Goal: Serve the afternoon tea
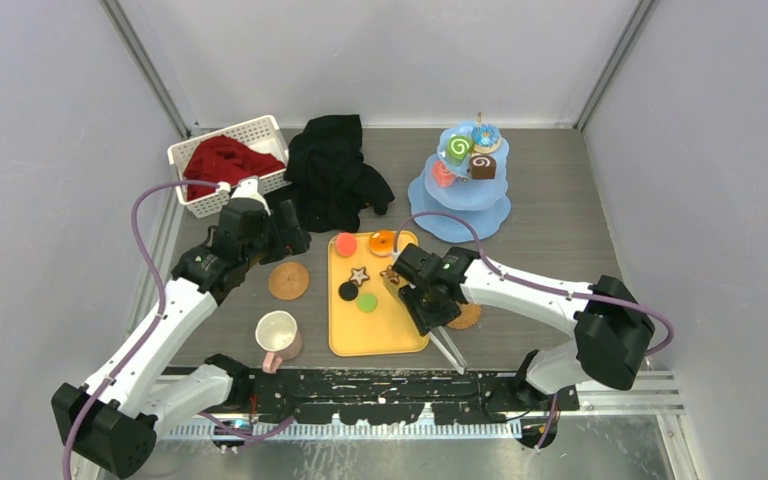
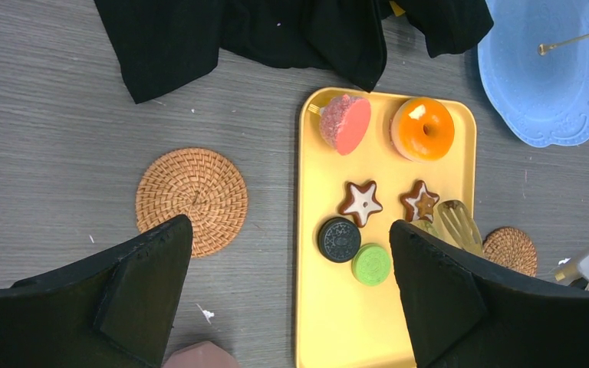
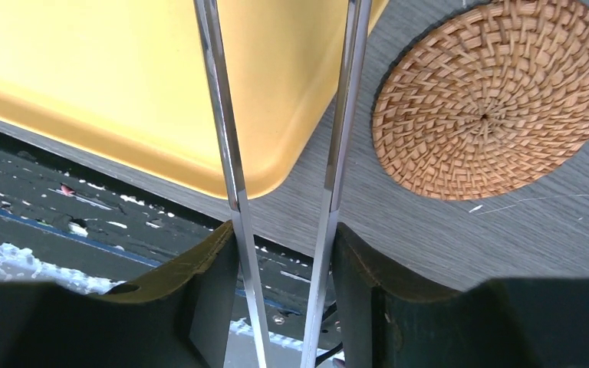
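The metal tongs (image 3: pixel 230 138) are held between the fingers of my right gripper, their two arms spread apart. Over the yellow tray (image 2: pixel 318 322) their gold tips (image 2: pixel 459 226) show beside a brown star cookie (image 2: pixel 419 201); nothing shows between them. On the tray lie a white-topped star cookie (image 2: pixel 361 202), a black biscuit (image 2: pixel 339 239), a green macaron (image 2: pixel 371 264), an orange donut (image 2: pixel 422 129) and a pink cake (image 2: pixel 347 123). A blue tiered stand (image 1: pixel 442 228) carries several sweets up top. Left of the tray, my left gripper hangs open and empty.
A pink mug (image 1: pixel 278 340) stands left of the tray. Woven coasters (image 1: pixel 288 281) (image 3: pixel 483 115) lie on either side. Behind are a black cloth (image 1: pixel 335 175) and a white basket (image 1: pixel 260 130) holding red cloth. The table's right side is otherwise clear.
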